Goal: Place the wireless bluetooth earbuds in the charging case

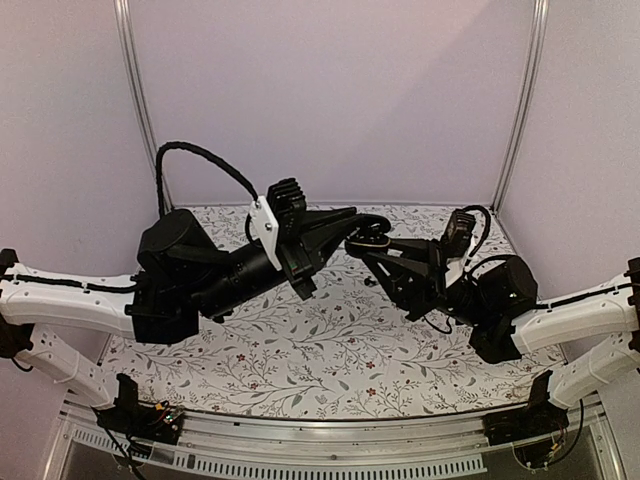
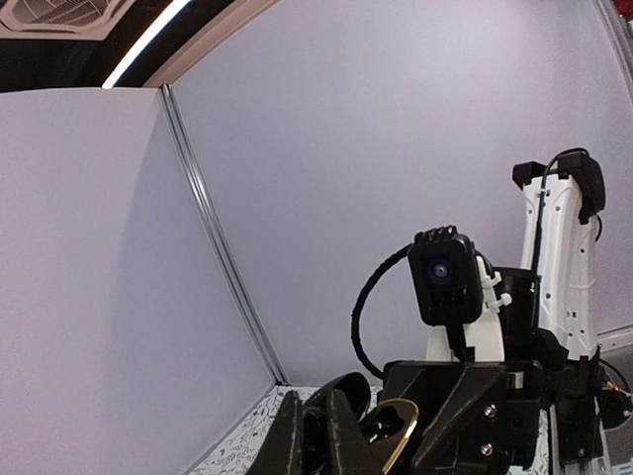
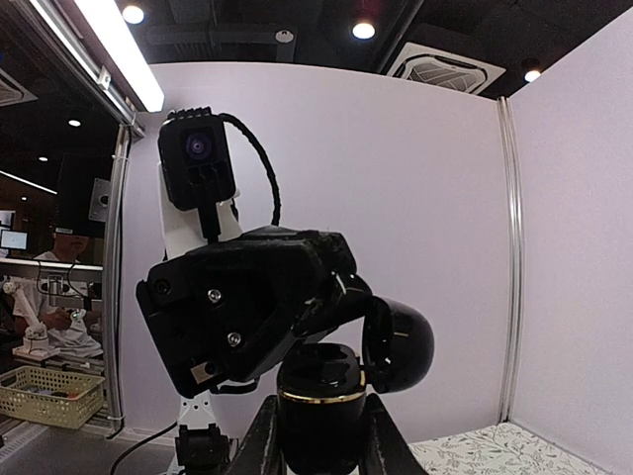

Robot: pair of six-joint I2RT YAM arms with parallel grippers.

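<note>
The black charging case (image 1: pixel 368 244), with its gold rim, is held in the air with the lid raised. My right gripper (image 1: pixel 374 256) is shut on its body. In the right wrist view the case (image 3: pixel 321 401) stands upright between the fingers, its round lid (image 3: pixel 406 346) tipped back. My left gripper (image 1: pixel 354 218) reaches in from the left to the open case. Its fingertips (image 2: pixel 341 421) are close together at the opening, on a small dark earbud (image 2: pixel 315 433) mostly hidden by them. How deep the earbud sits cannot be told. A small dark piece (image 1: pixel 370 282) lies on the table, possibly the other earbud.
The flower-patterned tabletop (image 1: pixel 300 350) is otherwise clear below the arms. Pale walls enclose it at the back and on both sides. Both arms meet closely above its middle, leaving little room between the grippers.
</note>
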